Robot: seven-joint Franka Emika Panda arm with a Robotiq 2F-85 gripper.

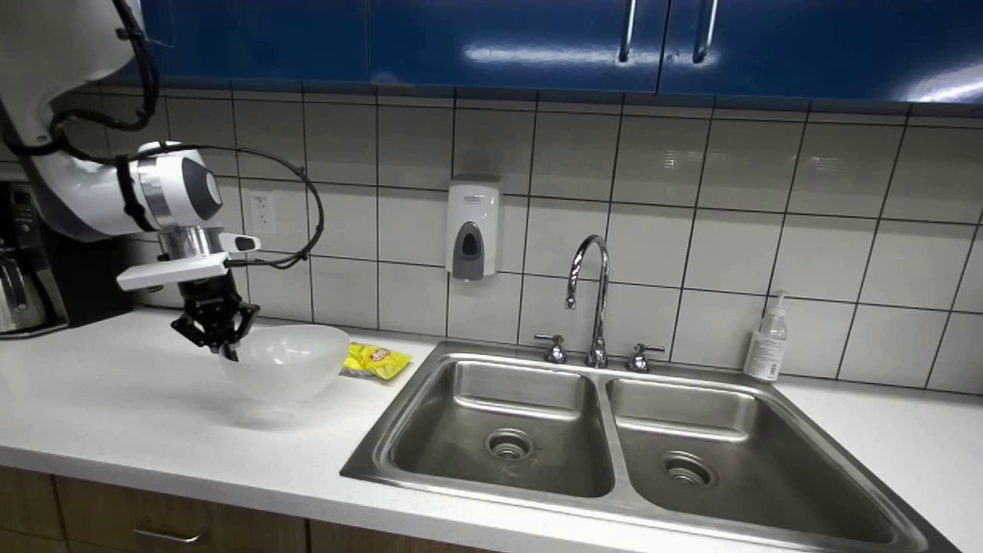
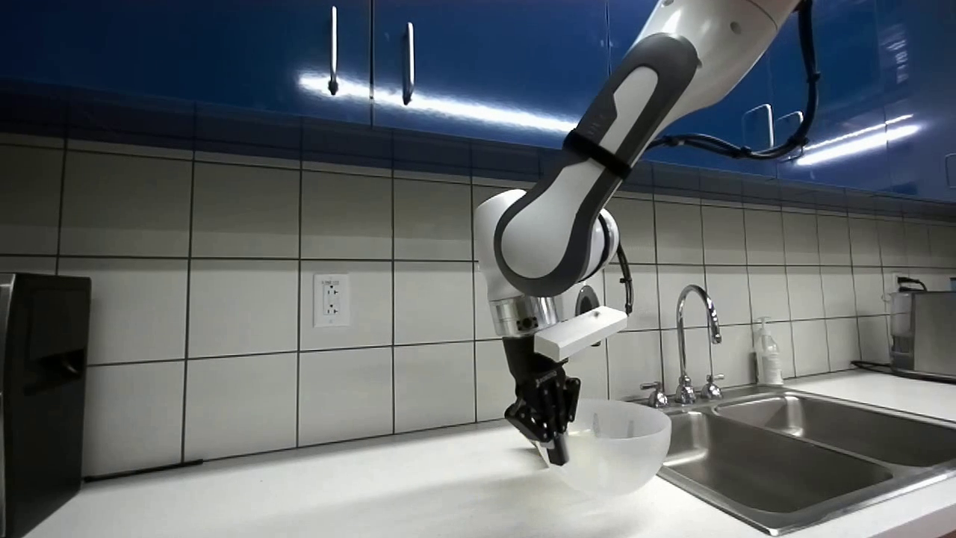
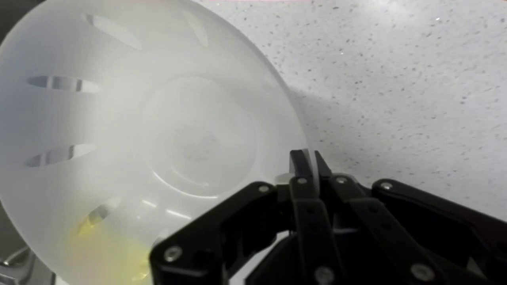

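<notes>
A translucent white bowl (image 1: 292, 364) with slots in its wall is held at its left rim, over or on the counter left of the sink. In the wrist view the near wall of the bowl (image 3: 199, 137) passes between the two black fingers, and my gripper is shut on that rim. Exterior view 2 shows the gripper (image 2: 557, 448) pointing down at the bowl's (image 2: 618, 448) edge. Whether the bowl's base touches the counter I cannot tell. It looks empty inside.
A yellow packet (image 1: 378, 360) lies just right of the bowl, partly hidden by it. Farther right is the double steel sink (image 1: 608, 424) with its faucet (image 1: 597, 304). A coffee maker (image 1: 46, 253) stands at the far left. Open counter lies to the front left.
</notes>
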